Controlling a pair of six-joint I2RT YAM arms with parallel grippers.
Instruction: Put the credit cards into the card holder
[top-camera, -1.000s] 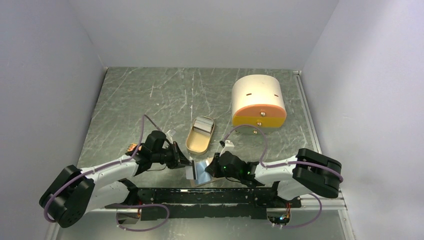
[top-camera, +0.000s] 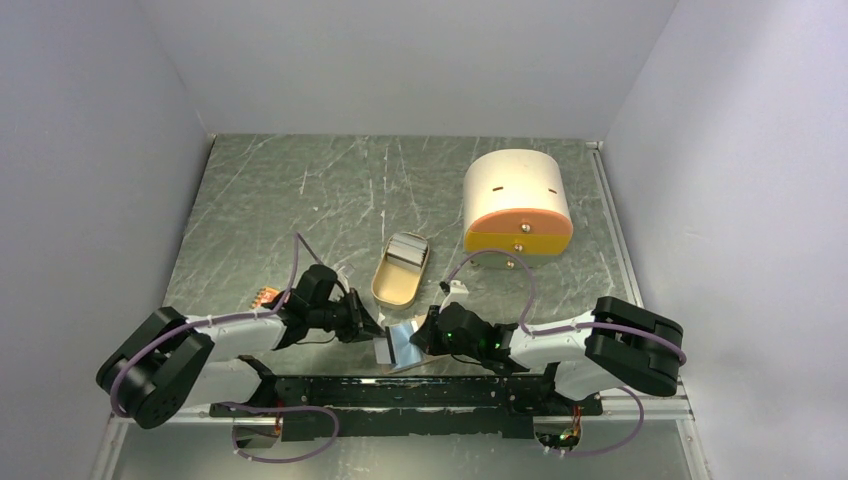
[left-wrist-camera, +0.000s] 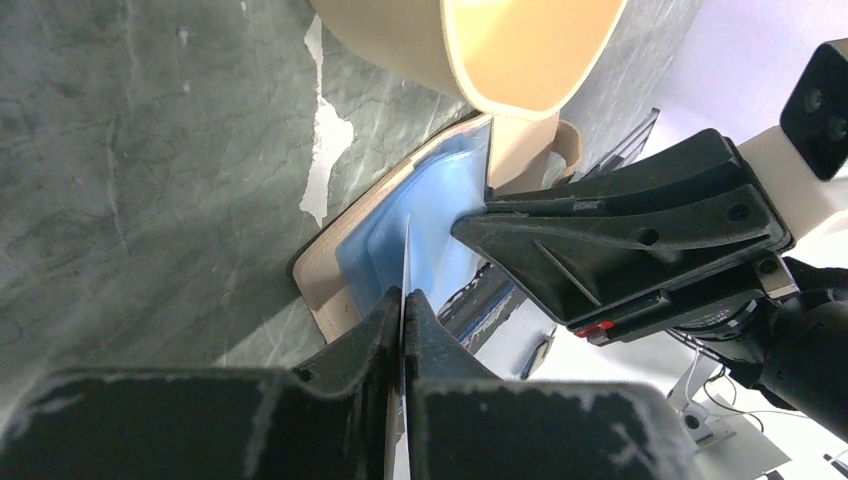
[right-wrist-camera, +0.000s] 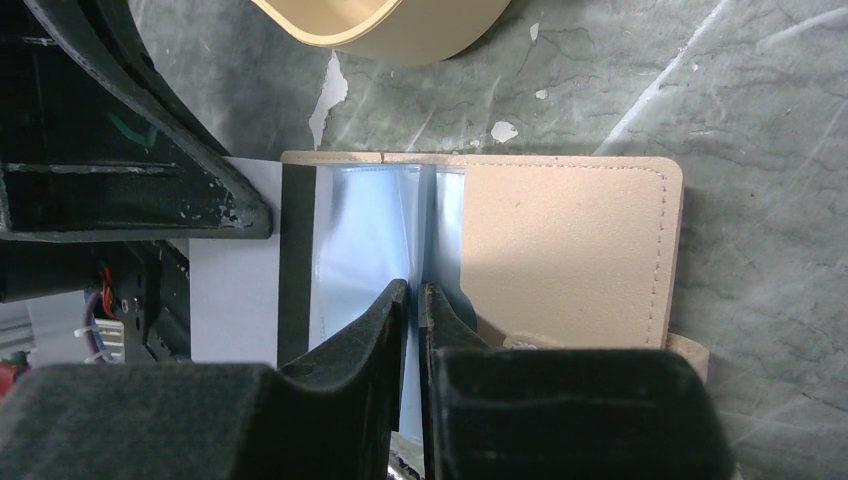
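Note:
The beige card holder (right-wrist-camera: 570, 240) lies spread on the table near the front edge, its clear bluish sleeve (right-wrist-camera: 360, 260) raised. My right gripper is shut on that sleeve. My left gripper is shut on a white card with a black stripe; the left wrist view shows this card as a thin upright edge. In the right wrist view, the card's striped side overlaps the sleeve's left part. Whether its edge is inside the sleeve opening I cannot tell. From above, both grippers stand close together over the holder.
Just behind the holder stands a beige oval box (top-camera: 396, 291) with grey cards (top-camera: 407, 249) in its far end. A rounded cream chest with drawers (top-camera: 517, 200) is at the back right. An orange item (top-camera: 265, 297) lies beside the left arm. The table's back left is clear.
My left arm has shifted slightly to the right and toward the front edge, carrying the card with it. The right arm and the holder look unmoved.

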